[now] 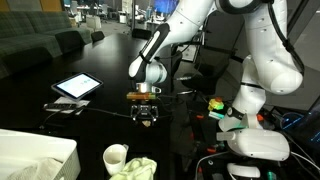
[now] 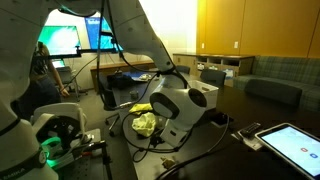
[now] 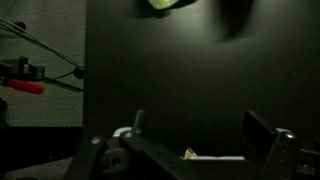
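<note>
My gripper (image 1: pixel 145 117) points down, low over the dark table, its fingers spread apart with nothing held. A small pale object (image 1: pixel 146 123) lies on the table just beneath it in the first exterior view. The second exterior view shows the small pale object (image 2: pixel 168 163) below the gripper (image 2: pixel 165 145). In the wrist view, the small pale object, yellowish-and-white, peeks up at the bottom edge between the open fingers; most of it is hidden. Its exact shape cannot be made out.
A white mug (image 1: pixel 115 158) and a yellow-green cloth (image 1: pixel 135 171) are near the front, beside a white bin (image 1: pixel 35 152). A tablet (image 1: pixel 80 84) lies farther back, with a thin cable trailing nearby. The table between tablet and cloth is mostly clear.
</note>
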